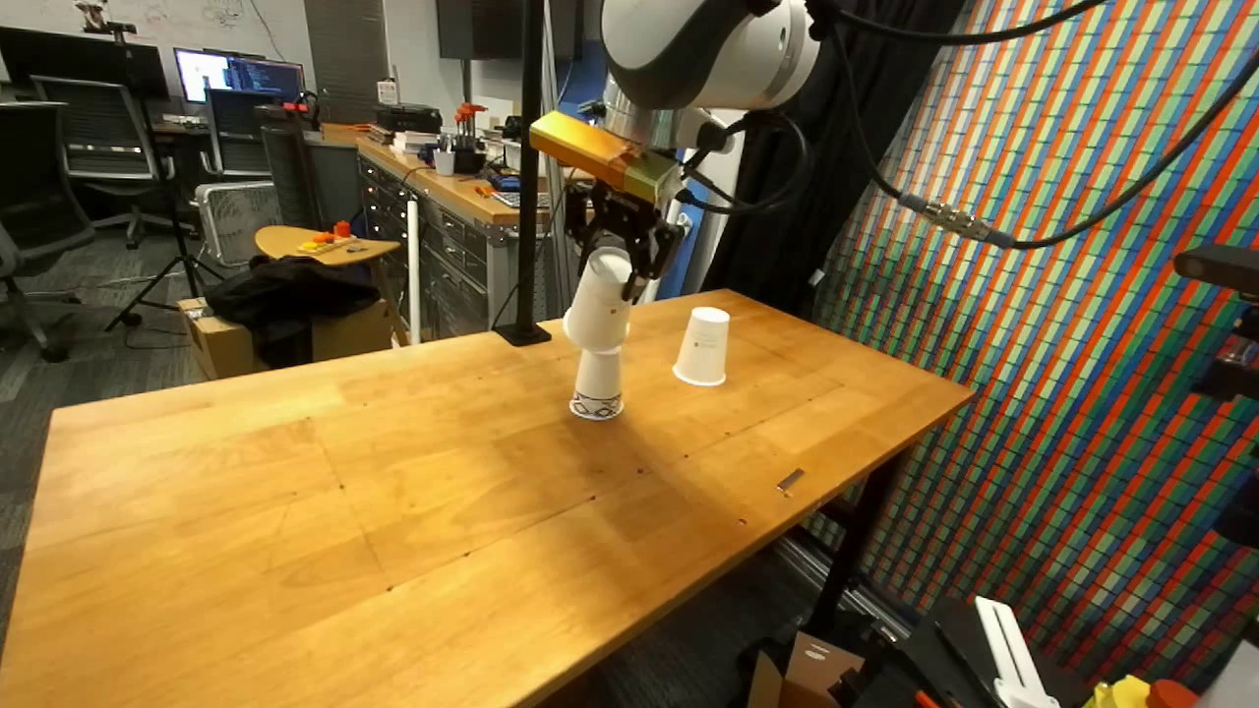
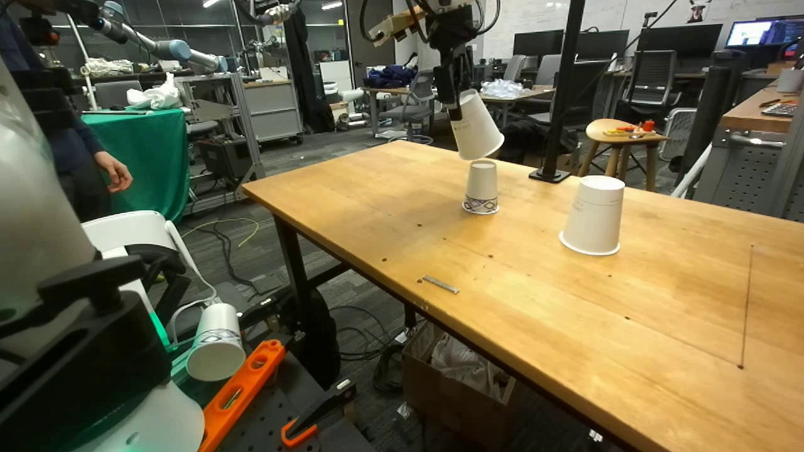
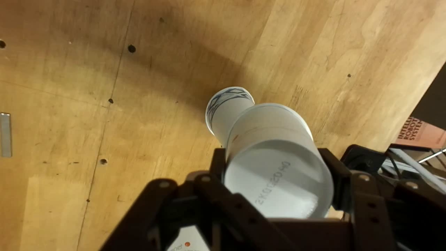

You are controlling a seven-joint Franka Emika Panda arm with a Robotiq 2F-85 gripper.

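Observation:
My gripper is shut on a large white paper cup, its base up and its mouth down. The held cup tilts, and its rim is just above the top of a smaller cup in exterior view 2. That small cup stands upside down on the table, with a dark patterned band near its rim. In the wrist view the held cup hides part of the small cup. Whether the two touch, I cannot tell. Another large white cup stands upside down on the table, apart from both.
The wooden table is mostly bare. A small metal strip lies near one edge. A black post rises from the table beside the far edge, close to the held cup.

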